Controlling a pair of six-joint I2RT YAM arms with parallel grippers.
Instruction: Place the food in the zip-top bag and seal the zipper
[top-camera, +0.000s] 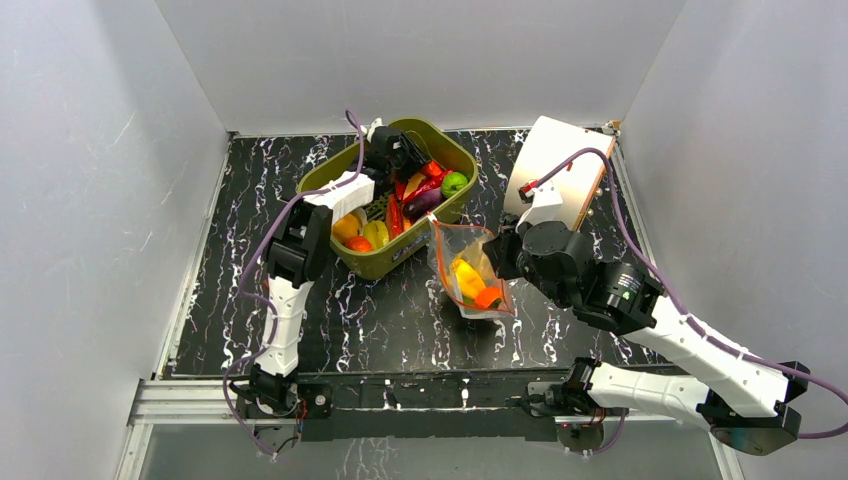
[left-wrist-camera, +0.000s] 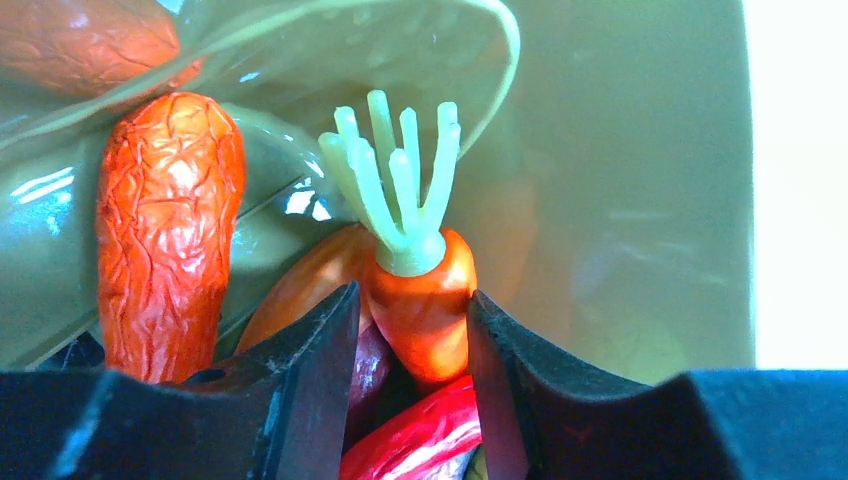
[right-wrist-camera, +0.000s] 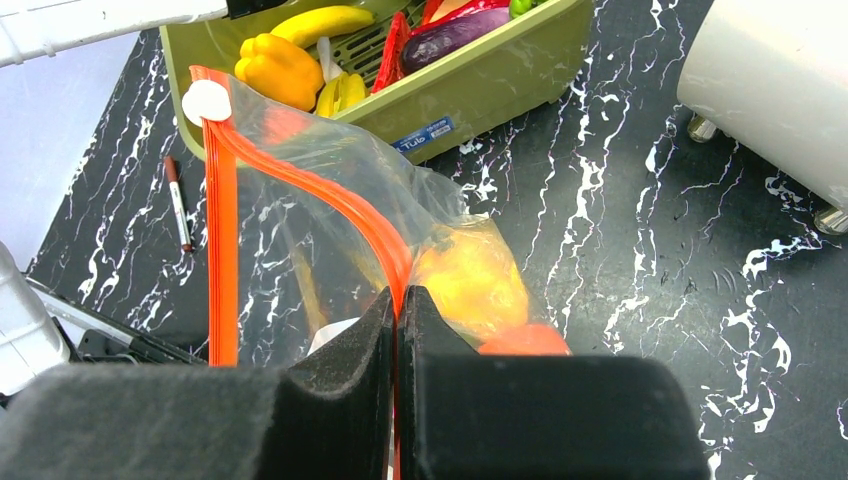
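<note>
A zip top bag (top-camera: 455, 250) with orange zipper stands on the table, yellow and orange food inside. My right gripper is shut on the bag's zipper edge, holding the mouth open. My left gripper is down inside the green basket (top-camera: 365, 262), part open, its fingertips around an orange carrot (left-wrist-camera: 420, 300) with pale green stems. A red textured item (left-wrist-camera: 165, 230) and a red pepper (left-wrist-camera: 420, 440) lie beside the carrot.
A white cylinder (top-camera: 550, 160) stands at the back right. A marker (right-wrist-camera: 178, 205) lies on the table. Dark marble table is clear in front of the basket. Grey walls enclose the workspace.
</note>
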